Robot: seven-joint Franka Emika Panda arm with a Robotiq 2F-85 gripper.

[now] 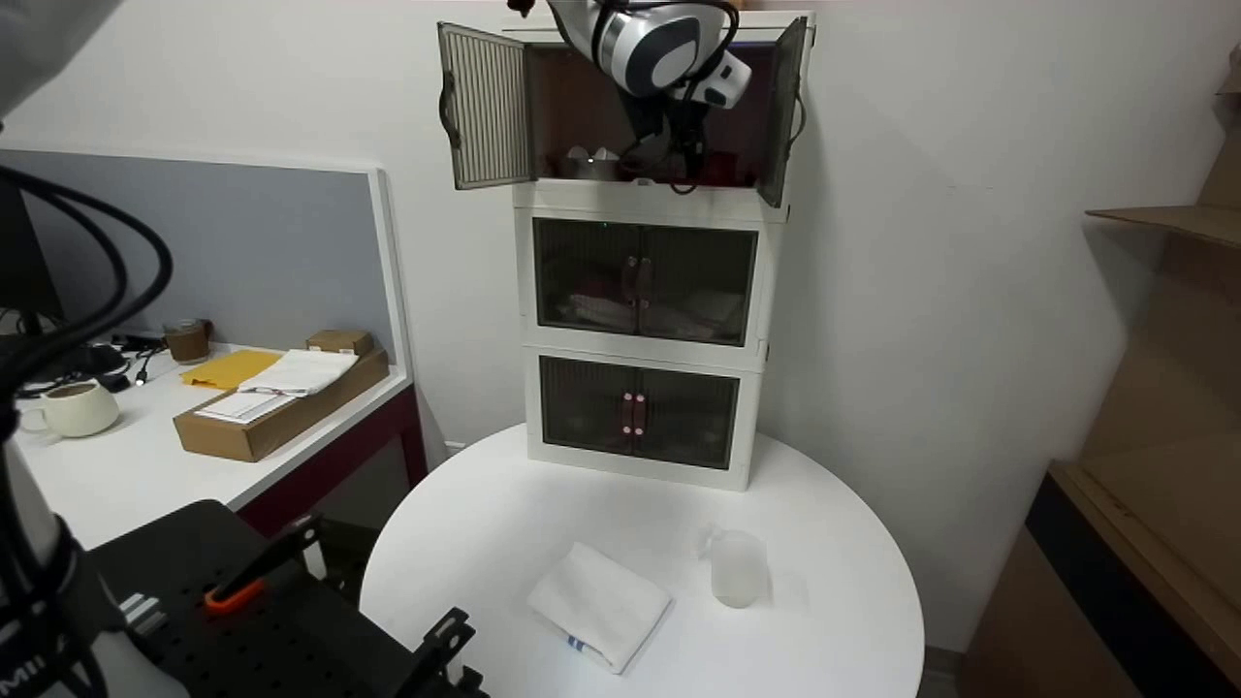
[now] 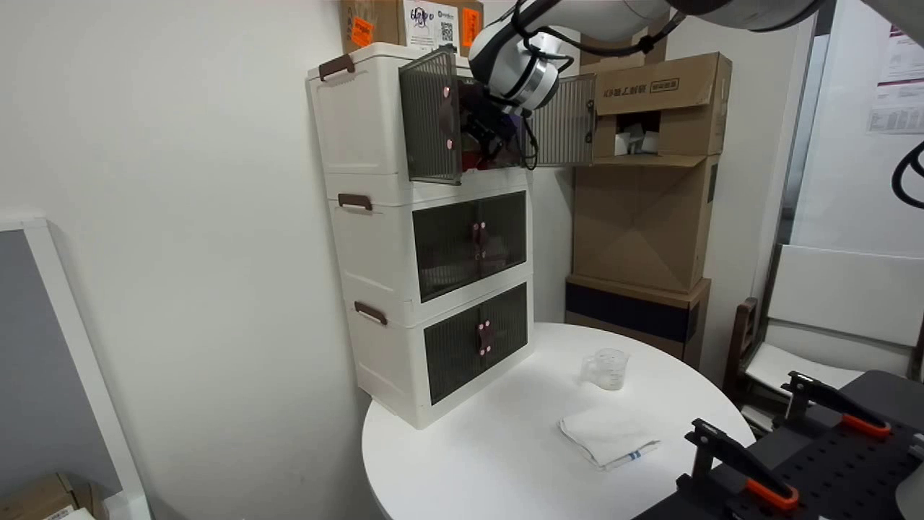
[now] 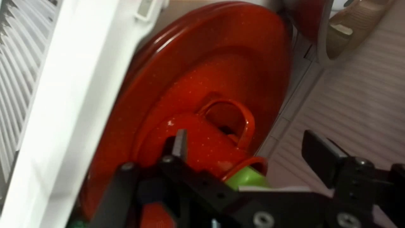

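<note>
In the wrist view a red speckled mug [image 3: 197, 140] with a looped handle stands upright on a large red plate [image 3: 243, 34]. Something green [image 3: 248, 178] shows at the mug's mouth. My gripper has its fingers well apart: one finger [image 3: 181, 146] overlaps the mug in the view, the other finger [image 3: 322, 157] stands in front of the compartment's ribbed wall. Contact with the mug cannot be judged. From outside, the gripper [image 1: 684, 151] reaches into the top compartment of the white cabinet [image 1: 652, 198], whose two doors stand open.
The open cabinet doors, left door [image 1: 483, 111] and right door [image 1: 785, 111], flank my arm closely. Metallic-looking dishes [image 1: 590, 163] sit left in that compartment. On the round table [image 1: 465, 523] below are a folded white cloth [image 1: 599, 605] and a clear measuring cup [image 1: 739, 568].
</note>
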